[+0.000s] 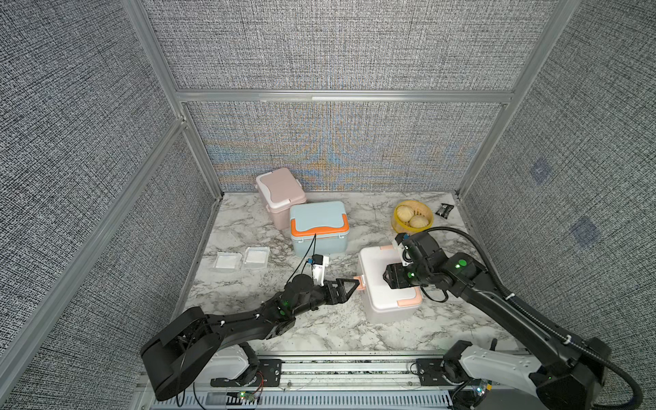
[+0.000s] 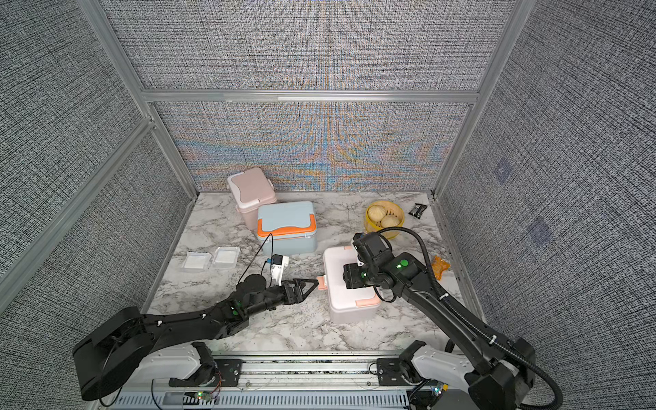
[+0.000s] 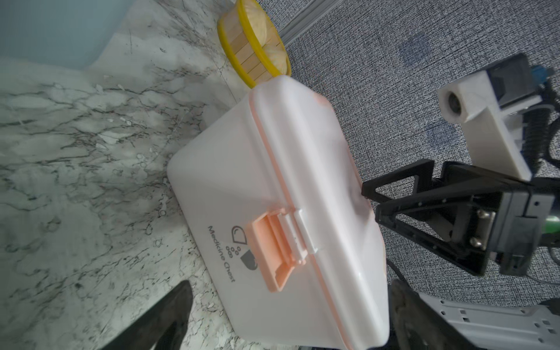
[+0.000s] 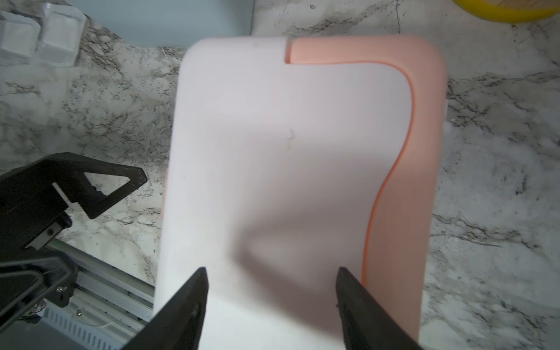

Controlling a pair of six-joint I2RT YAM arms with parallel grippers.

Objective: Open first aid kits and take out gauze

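Observation:
The white first aid kit (image 1: 384,263) stands right of centre with its lid down. Its peach latch (image 3: 275,248) sticks out from the side marked "Medicine Chest", swung away from the lid's edge. My left gripper (image 1: 351,285) is open beside that latch, nothing between its fingers. Over the lid hangs my right gripper; its fingertips (image 4: 189,303) stand apart close to the white surface, and whether they grip or only touch the lid is unclear. A peach handle (image 4: 423,145) lies folded along the lid's edge. No gauze is visible, and the kit's inside is hidden.
A blue kit with an orange handle (image 1: 319,229) and a pink kit (image 1: 281,191) stand shut behind, on the left. Two small clear trays (image 1: 257,257) lie far left. A yellow-rimmed basket of buns (image 1: 412,217) and a black packet (image 1: 445,209) are back right; an orange-brown item (image 2: 440,266) lies right.

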